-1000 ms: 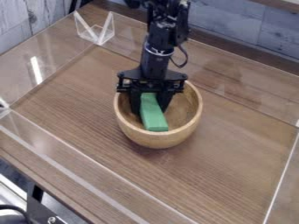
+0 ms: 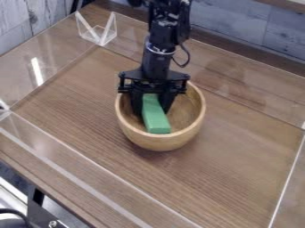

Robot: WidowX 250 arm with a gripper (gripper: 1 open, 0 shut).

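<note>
A tan bowl (image 2: 184,134) sits on the wooden table, a bit right of the middle of the view. Inside it lies a green block (image 2: 155,120), elongated toward the front. My black gripper (image 2: 150,92) reaches down from above into the back of the bowl, its fingers shut around the upper end of the green block. The fingertips are partly hidden by the bowl and block.
The bare table (image 2: 71,134) is free on the left, front and right. A white wire-like stand (image 2: 98,28) is at the back left, another white piece at the left edge. A grey wall runs along the back.
The gripper, bowl and green block have shifted very slightly; the gripper stays at the block's upper end.
</note>
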